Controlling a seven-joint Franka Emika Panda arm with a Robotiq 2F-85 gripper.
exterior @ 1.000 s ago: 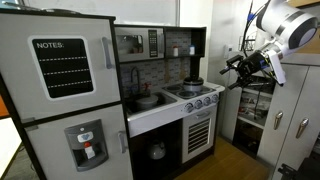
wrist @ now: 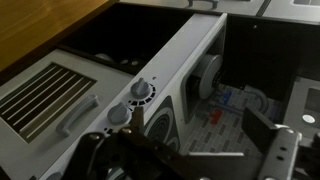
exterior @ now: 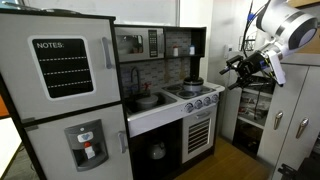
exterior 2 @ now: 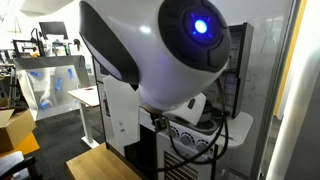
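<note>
My gripper point(exterior: 230, 80) hangs in the air to the right of the toy kitchen's stove, open and holding nothing. In the wrist view its dark fingers point(wrist: 110, 150) stand wide apart at the lower edge, with the tiled back wall point(wrist: 220, 130) showing between them. A small pot point(exterior: 192, 87) sits on the stove top point(exterior: 182, 92). Stove knobs point(wrist: 140, 85) run along the front panel, beside the oven door point(wrist: 50, 110). In exterior view 2 the big white arm point(exterior 2: 160, 80) covers most of the kitchen, and the fingertips cannot be made out there.
A bowl-like sink point(exterior: 146, 103) with a faucet is left of the stove, and a kettle point(exterior: 157, 151) stands on the open shelf below. The tall white fridge point(exterior: 66, 75) bounds the left. Grey cabinets point(exterior: 290, 115) stand close behind the arm at the right.
</note>
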